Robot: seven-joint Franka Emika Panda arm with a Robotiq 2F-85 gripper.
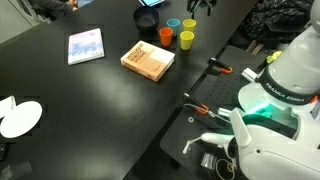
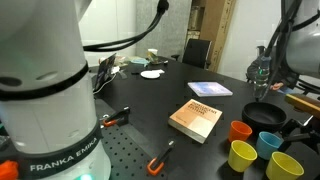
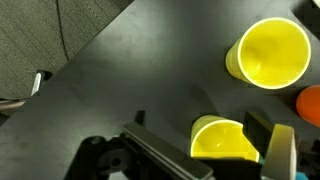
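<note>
Two yellow cups stand close together on the dark table: one nearer the box (image 2: 241, 157), the other (image 2: 284, 168) nearer the arm. Beside them are an orange-red cup (image 2: 239, 132) and a blue cup (image 2: 268, 145). My gripper is open, its dark fingers spread on either side of one yellow cup (image 3: 215, 133) as seen from the wrist. The fingers hide part of that cup, and whether they touch it cannot be told. The other yellow cup (image 3: 268, 53) shows at upper right in the wrist view, with the red cup (image 3: 310, 105) at the right edge.
A black bowl (image 1: 147, 19) stands behind the cups. A flat light-brown box (image 1: 148, 60) lies in front of them, and a white tablet-like panel (image 1: 86, 46) lies farther left. White plates (image 1: 20, 118) sit at the far left. Much of the table's middle is bare.
</note>
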